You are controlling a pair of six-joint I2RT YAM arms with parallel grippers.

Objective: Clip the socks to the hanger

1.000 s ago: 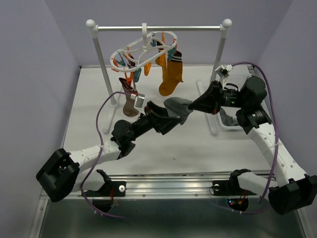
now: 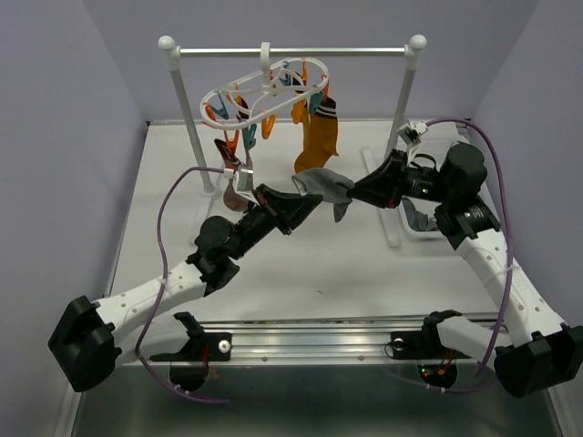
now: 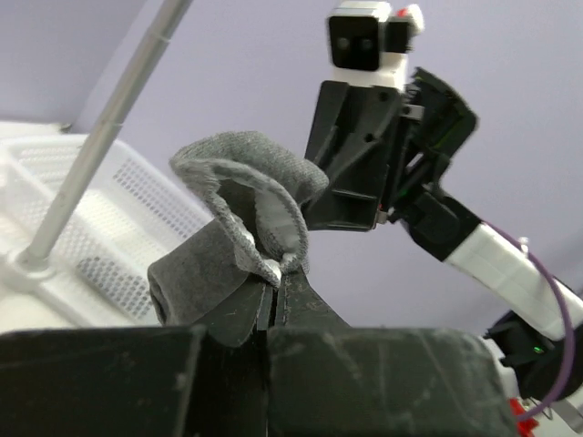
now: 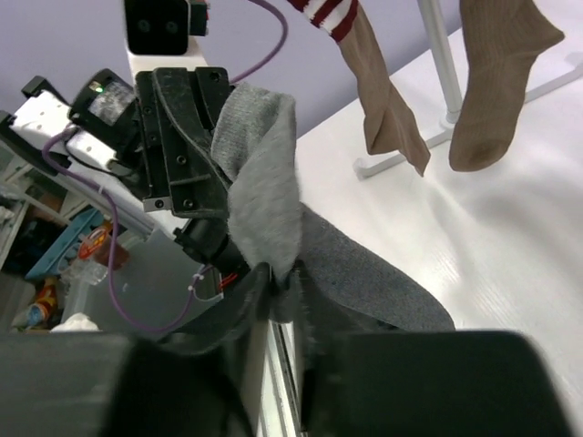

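Observation:
A grey sock (image 2: 323, 187) hangs bunched between my two grippers in the middle. My left gripper (image 2: 302, 202) is shut on one end of it; in the left wrist view its folded cuff rises above the fingertips. My right gripper (image 2: 357, 191) is at the other end, the cloth at its fingertips; the right wrist view is blurred there, so whether the gripper is open or shut is unclear. Above, a white oval hanger (image 2: 264, 118) with orange and blue clips holds mustard socks (image 2: 317, 141) and brown socks (image 4: 492, 91).
The white rack's top bar (image 2: 291, 52) spans the back on two posts. A white perforated basket (image 2: 435, 232) with grey cloth stands at the right behind my right arm. The white table is clear in front.
My left arm and gripper have shifted slightly left and up, drawing out the grey sock a little. The right arm is nearly still. The hanging socks sway slightly.

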